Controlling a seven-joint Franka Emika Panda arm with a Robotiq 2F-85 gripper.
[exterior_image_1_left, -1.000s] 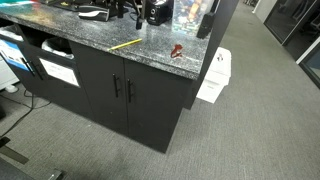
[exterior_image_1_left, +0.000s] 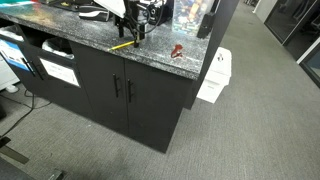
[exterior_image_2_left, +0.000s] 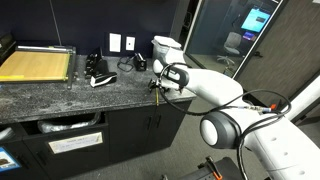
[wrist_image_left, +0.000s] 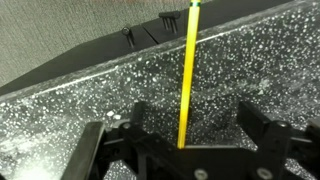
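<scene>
A thin yellow pencil (wrist_image_left: 187, 85) lies on the speckled dark counter (wrist_image_left: 85, 110), pointing across its front edge in the wrist view. My gripper is open there, one finger on each side of the pencil with a gap to both. The pencil's lower end meets the dark gripper body at the bottom of the view. In exterior view 1 the gripper (exterior_image_1_left: 135, 33) is low over the counter, by the far end of the pencil (exterior_image_1_left: 122, 46). Whether the fingertips touch the counter cannot be told.
A reddish-brown small object (exterior_image_1_left: 177, 51) sits right of the pencil near the counter's end. Behind it stands a clear container (exterior_image_1_left: 188, 15) of colourful items. Black items (exterior_image_2_left: 98, 68) and a wooden-looking tray (exterior_image_2_left: 36, 66) occupy the counter further left.
My gripper has come down toward the counter and the pencil's far end, staying open. The pencil shows no clear movement.
</scene>
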